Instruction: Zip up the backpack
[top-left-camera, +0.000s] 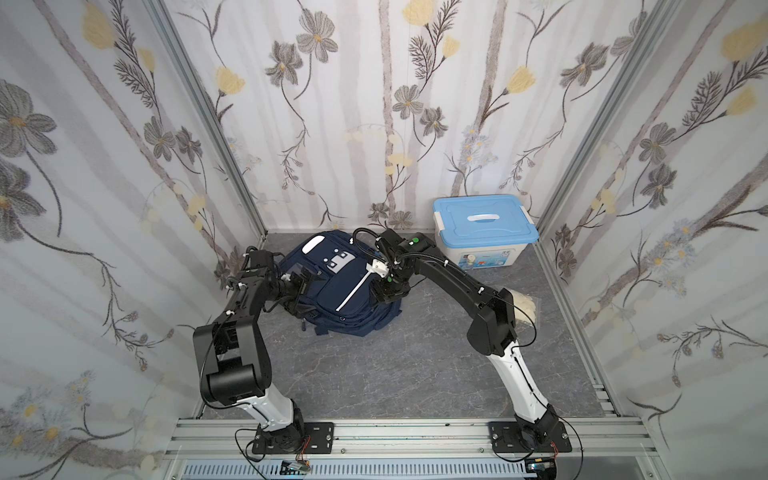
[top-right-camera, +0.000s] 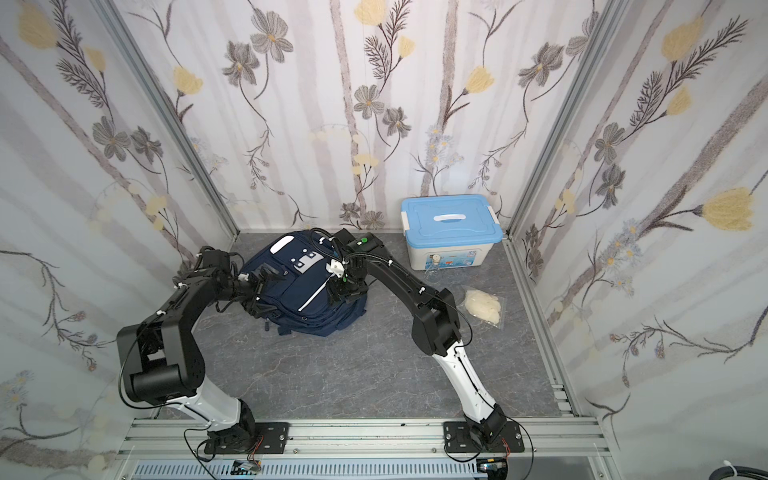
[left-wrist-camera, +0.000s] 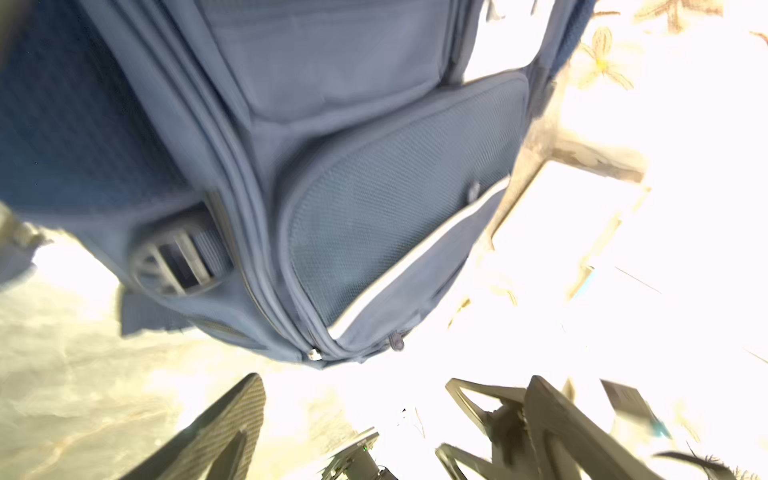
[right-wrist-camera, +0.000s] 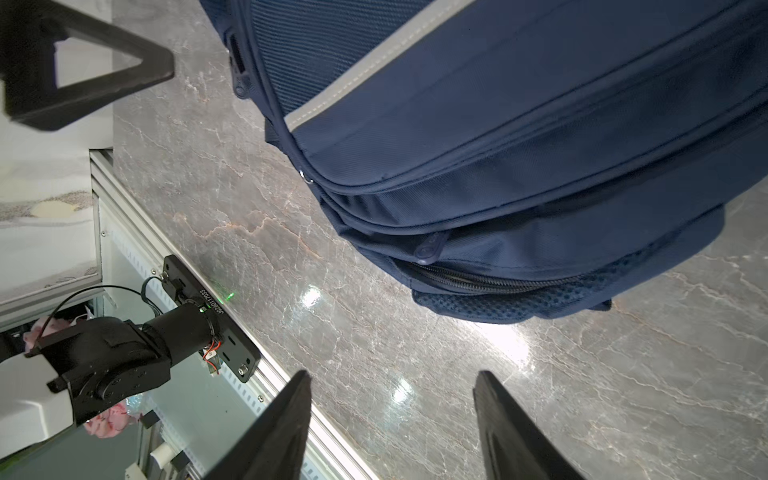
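A navy backpack (top-left-camera: 336, 320) lies on the grey floor at the left back, seen in both top views. My left gripper (top-left-camera: 294, 294) is at its left side, open; its wrist view shows nothing between the fingers. My right gripper hangs over the backpack's right part, fingers apart with bare floor between them. In the right wrist view a dark zipper (right-wrist-camera: 488, 280) runs along the bag's lower edge, with a puller (right-wrist-camera: 432, 246) on it.
A blue-lidded box (top-left-camera: 483, 220) stands at the back right. A clear bag with pale contents (top-right-camera: 483, 306) lies below it. The front floor (top-left-camera: 376, 368) is clear.
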